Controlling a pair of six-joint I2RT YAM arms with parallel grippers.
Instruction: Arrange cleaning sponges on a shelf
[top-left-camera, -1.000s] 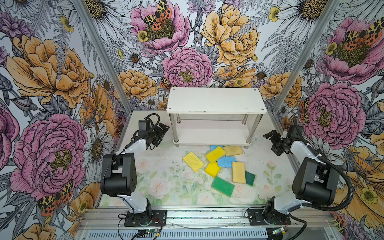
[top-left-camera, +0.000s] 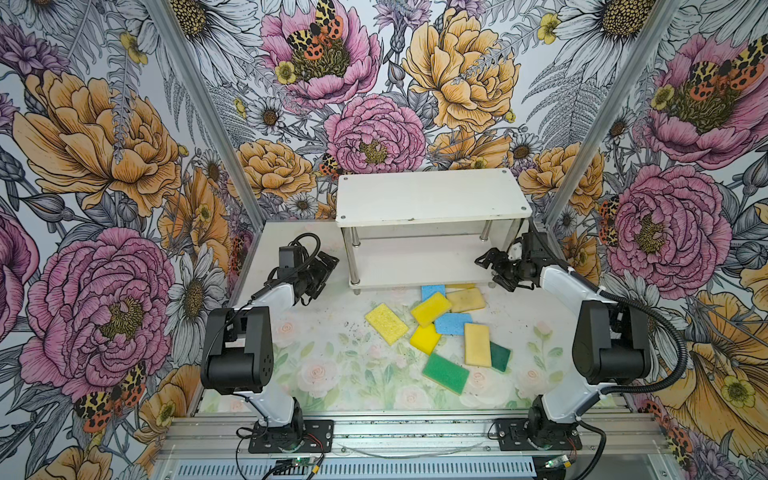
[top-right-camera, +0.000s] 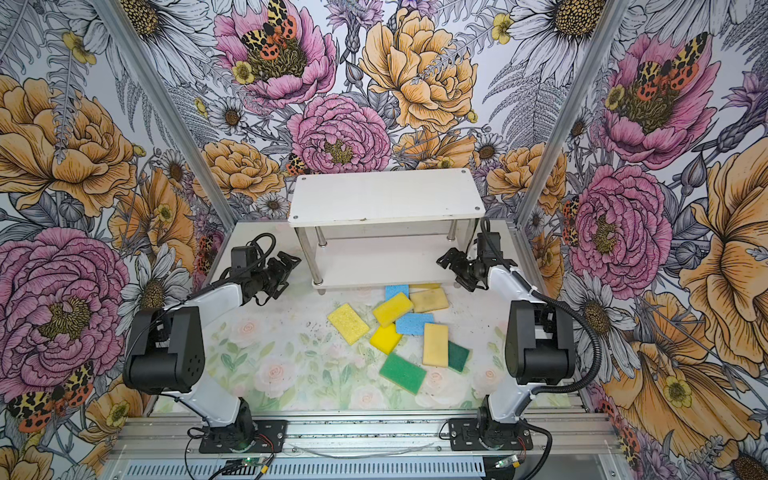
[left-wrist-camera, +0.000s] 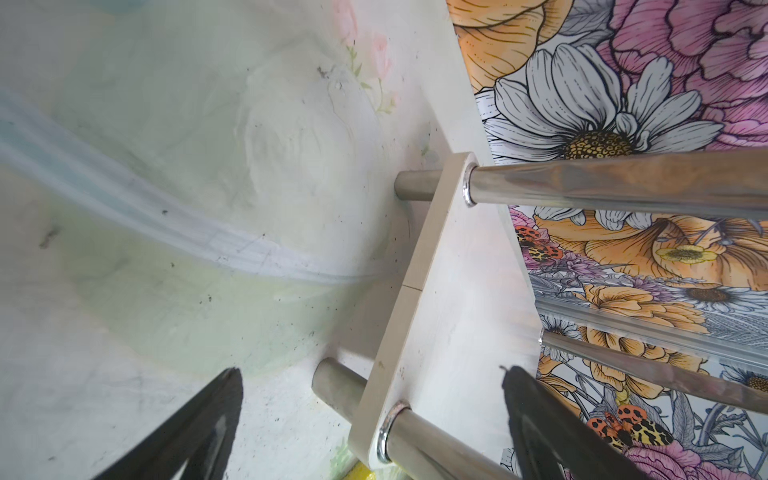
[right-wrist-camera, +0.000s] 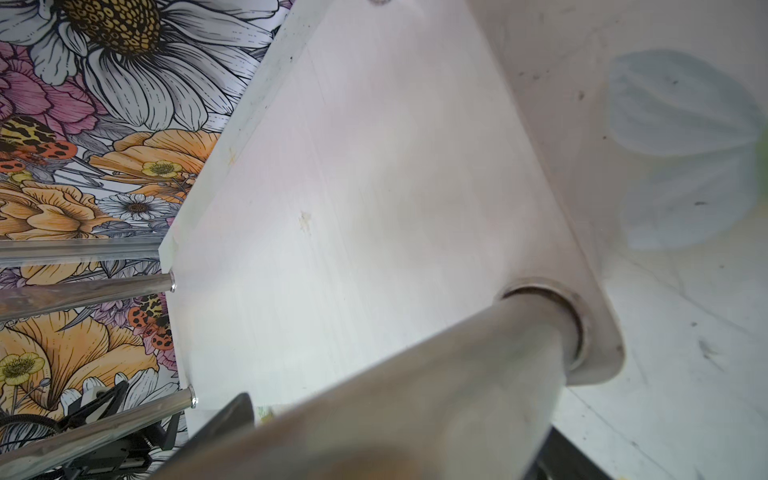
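A white two-tier shelf on metal legs (top-left-camera: 353, 256) stands at the back, its upper board (top-left-camera: 424, 196) and lower board (top-left-camera: 424, 260) bare. Several sponges lie loose in front of it, among them a pale yellow one (top-left-camera: 387, 323), a blue one (top-left-camera: 453, 323), a green one (top-left-camera: 445, 373) and a tan one (top-left-camera: 477, 344). My left gripper (top-left-camera: 324, 273) is open and empty, just left of the shelf. At the shelf's right end is my right gripper (top-left-camera: 492, 269), open; in the right wrist view the front right leg (right-wrist-camera: 448, 392) runs between its fingers.
Sponges overlap close against the shelf's front edge; a yellow one (top-left-camera: 431, 309) lies on top of others. A dark green one (top-left-camera: 500, 357) is partly covered. The table (top-left-camera: 308, 352) is clear at the front left.
My right gripper has moved left to the shelf's front right leg. The shelf's right end has shifted backward, turning it slightly. The sponges look unchanged.
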